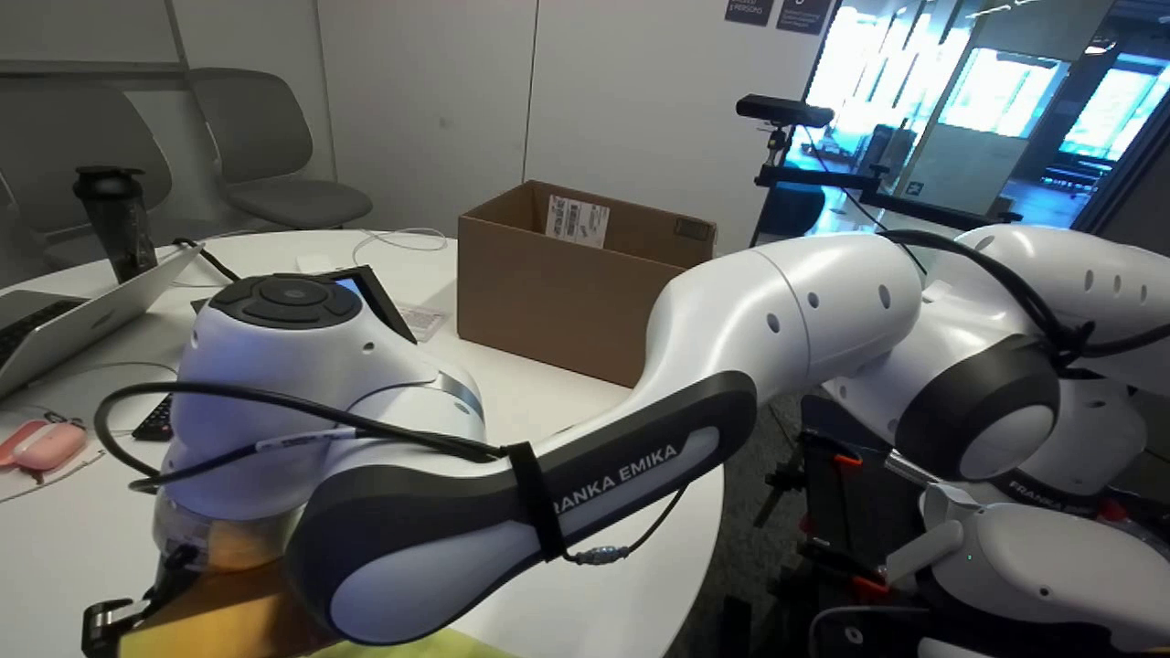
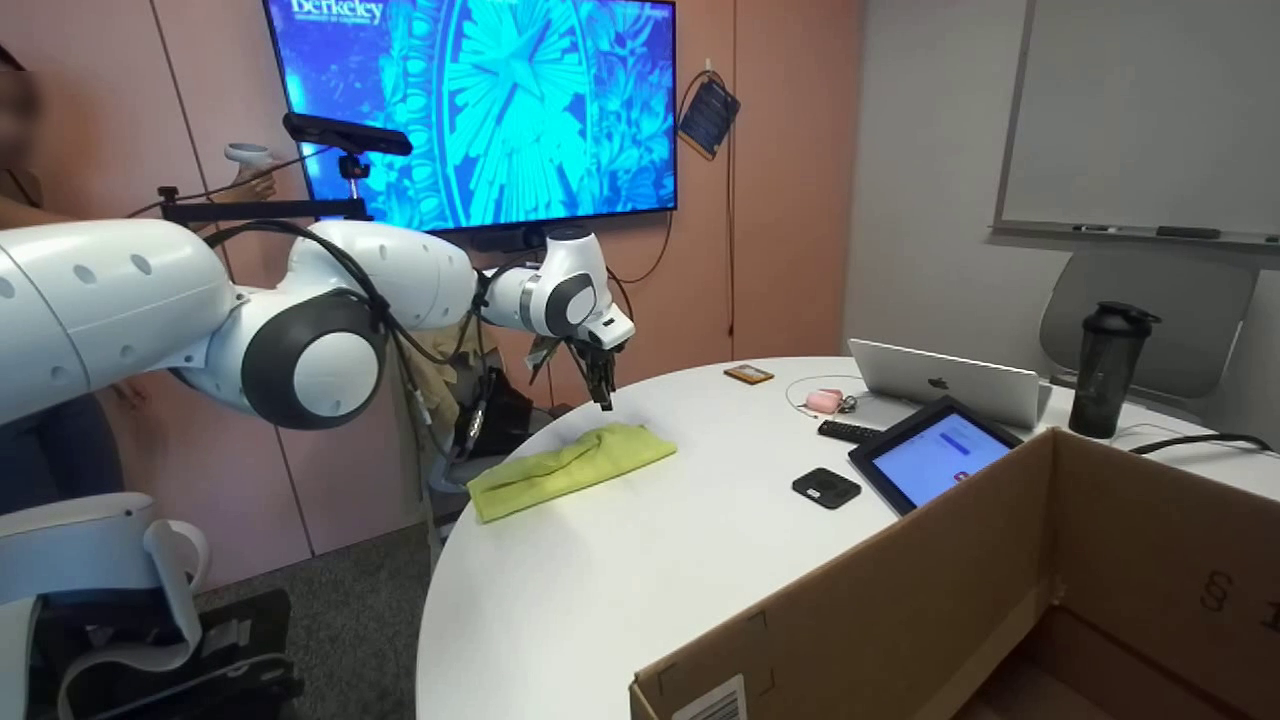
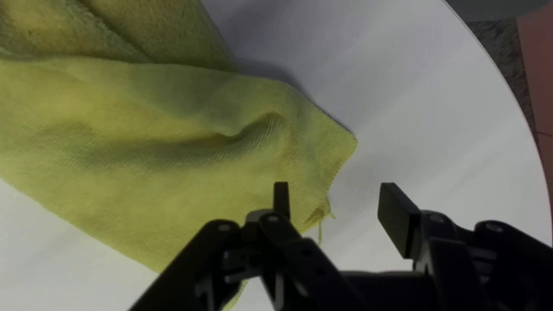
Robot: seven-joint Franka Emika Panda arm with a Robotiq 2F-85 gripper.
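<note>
A yellow-green cloth [image 2: 570, 468] lies folded and rumpled near the round table's edge. In the wrist view the cloth [image 3: 171, 150] fills the left side, with one corner pointing right and a few loose threads. My gripper is partly open, a gap showing between its black fingers. One finger overlaps the cloth near its threaded corner; the other appears over bare table. From across the table, the gripper [image 2: 602, 402] hangs just above the cloth's far end. Exterior view 1 shows only a strip of cloth [image 1: 428, 647] below the arm.
An open cardboard box [image 1: 559, 285] stands on the white table [image 2: 672, 564]. A tablet [image 2: 942, 456], black puck-like device [image 2: 827, 487], remote [image 2: 847, 431], pink case [image 2: 824, 401], laptop [image 2: 948, 384] and dark bottle [image 2: 1110, 366] sit elsewhere. The table's middle is clear.
</note>
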